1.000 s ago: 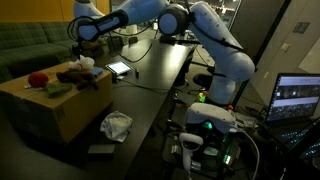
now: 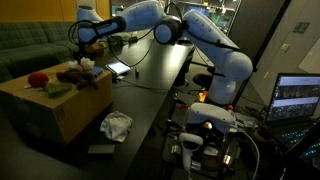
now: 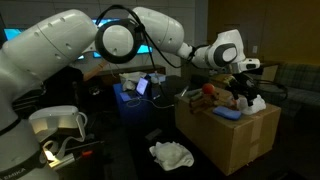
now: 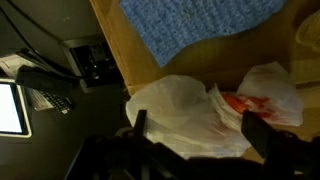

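A crumpled white plastic bag (image 4: 180,112) with a reddish patch lies on top of the cardboard box (image 3: 240,145). My gripper is over it, open, its dark fingers spread to either side of part of the bag in the wrist view. Whether they touch the bag cannot be told. Beside the bag is a blue cloth (image 4: 190,25), which also shows in exterior view 2 at the front of the box top. In exterior view 1 the white bag (image 2: 86,65) sits just below the gripper.
A red ball (image 3: 208,88) and a brown soft thing (image 3: 200,103) share the box top. On the floor lie a white cloth (image 2: 116,126) and a dark flat object (image 2: 101,149). A green sofa (image 2: 35,50) stands behind. Floor in front of the box is mostly clear.
The arm's end has come down slightly over the box top. The things on the box and floor look unmoved.
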